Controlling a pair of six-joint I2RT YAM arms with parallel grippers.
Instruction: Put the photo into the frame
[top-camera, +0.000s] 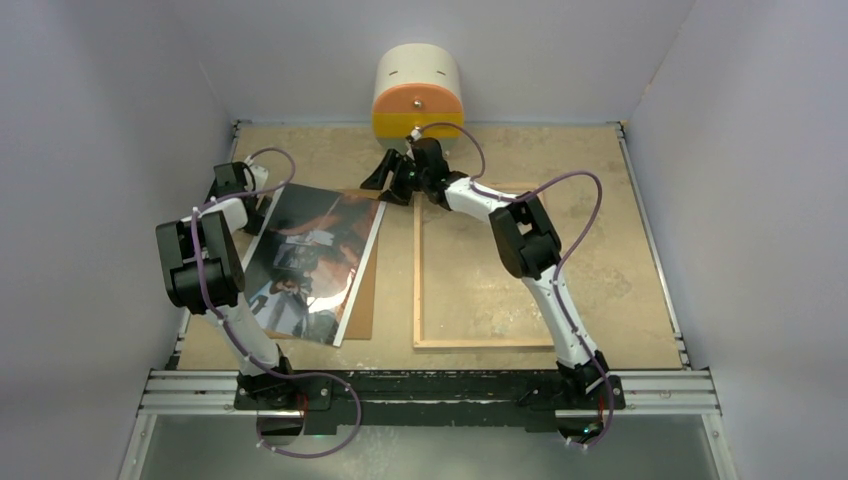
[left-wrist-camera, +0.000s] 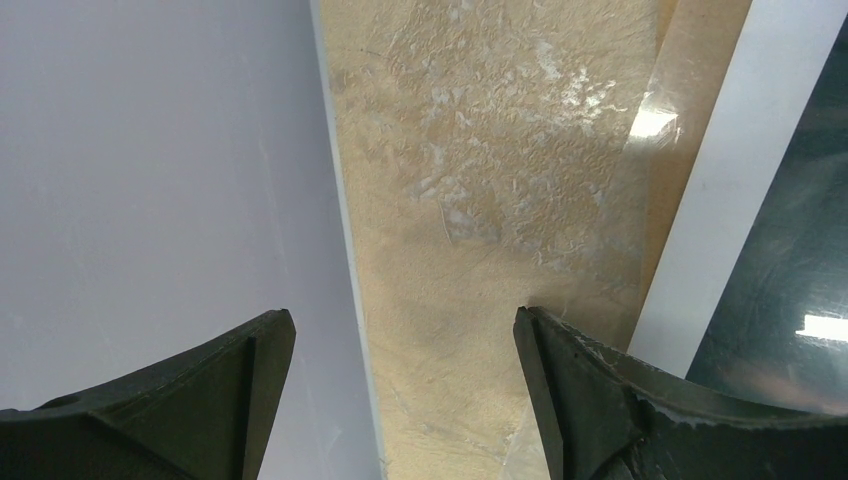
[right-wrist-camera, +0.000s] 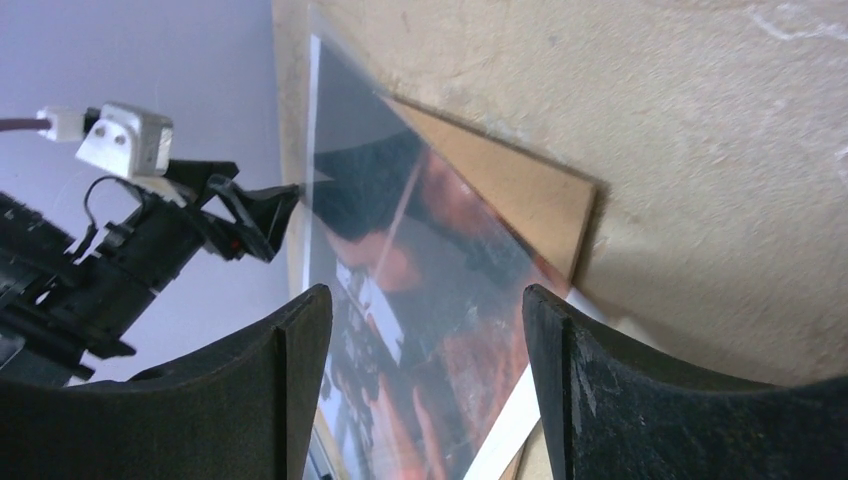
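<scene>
The photo (top-camera: 318, 250), glossy with a white border, lies tilted over a brown board (top-camera: 362, 305) on the left of the table. Empty space on the table beside the photo's left border separates the fingers of my left gripper, which is open. In the right wrist view my right gripper has its fingers apart over the photo's far right corner; one fingertip overlaps the border there. Whether it touches the photo I cannot tell. To the right lies the wooden frame (top-camera: 418, 280), its far side partly hidden by my right arm.
A white rounded box with an orange and yellow front (top-camera: 418, 100) stands at the back middle. A grey wall (left-wrist-camera: 180, 200) rises close to my left gripper. The table's right edge is clear.
</scene>
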